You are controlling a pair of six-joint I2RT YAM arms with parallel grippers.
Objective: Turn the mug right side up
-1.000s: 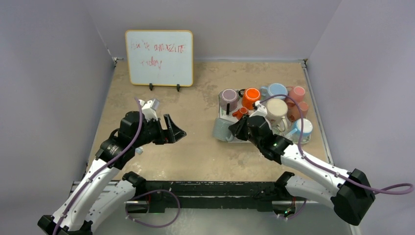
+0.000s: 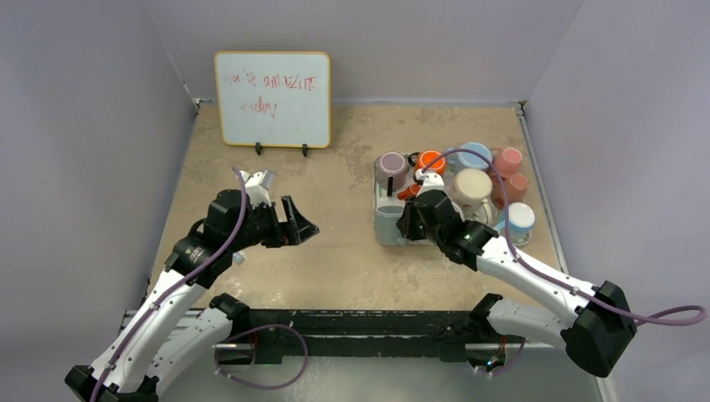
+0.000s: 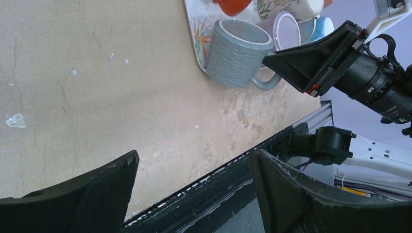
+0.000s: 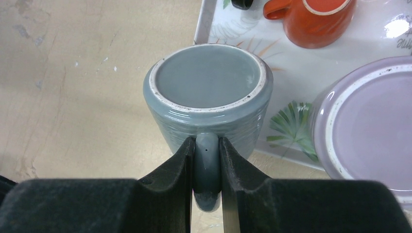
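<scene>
The grey-blue mug (image 4: pixel 209 80) is bottom up, its recessed base facing my camera in the right wrist view. Black fingers (image 4: pixel 182 160) of my right gripper press on both sides of its handle. In the left wrist view the mug (image 3: pixel 237 57) is slightly tilted over the near edge of the tray (image 3: pixel 197 48); contact beneath it is hidden. From above, the mug (image 2: pixel 389 224) shows left of the right arm, which covers its handle side. My left gripper (image 2: pixel 303 216) stands open to the left, nothing between its fingers.
A lilac mug (image 2: pixel 392 167), orange mug (image 2: pixel 432 159), small orange cup (image 4: pixel 318 24), cream mug (image 2: pixel 472 186) and several others crowd the tray. A whiteboard (image 2: pixel 273 100) stands at the back left. Bare table (image 2: pixel 343 184) lies between the arms.
The grey-blue mug has turned from its more tilted pose at the tray's left edge and now stands straighter. The right arm is slightly further left than about a second ago. The left arm has sunk slightly.
</scene>
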